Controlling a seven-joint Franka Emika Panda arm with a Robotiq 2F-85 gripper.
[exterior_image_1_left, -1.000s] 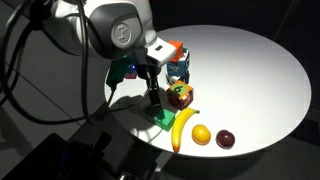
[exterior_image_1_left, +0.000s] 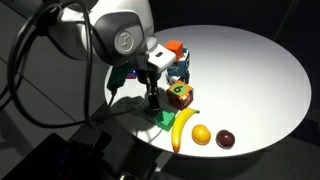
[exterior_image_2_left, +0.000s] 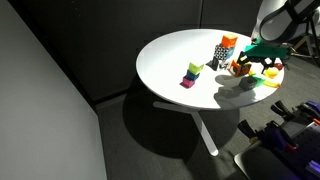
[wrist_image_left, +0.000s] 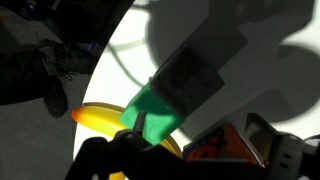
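Observation:
A green block (wrist_image_left: 151, 114) lies near the table's edge, with a dark block (wrist_image_left: 187, 78) against it in the wrist view. My gripper is open above the table, one finger (wrist_image_left: 124, 150) close to the green block's near side. Its other finger (wrist_image_left: 262, 137) is beside a red-and-dark cube (wrist_image_left: 220, 145). In exterior view 1 the green block (exterior_image_1_left: 161, 119) shows just below the hand, and a patterned cube (exterior_image_1_left: 180, 95) stands to its right. Whether the fingers touch anything cannot be made out.
A banana (exterior_image_1_left: 182, 129), an orange fruit (exterior_image_1_left: 201, 134) and a dark red fruit (exterior_image_1_left: 225, 139) lie along the near edge. Behind the cube rises a stack topped by an orange block (exterior_image_1_left: 175, 46). Colored blocks (exterior_image_2_left: 193, 73) form another stack. The table's right side is clear.
My hand is slightly lower in exterior view 1 than about a second ago. The blocks and fruit look unmoved.

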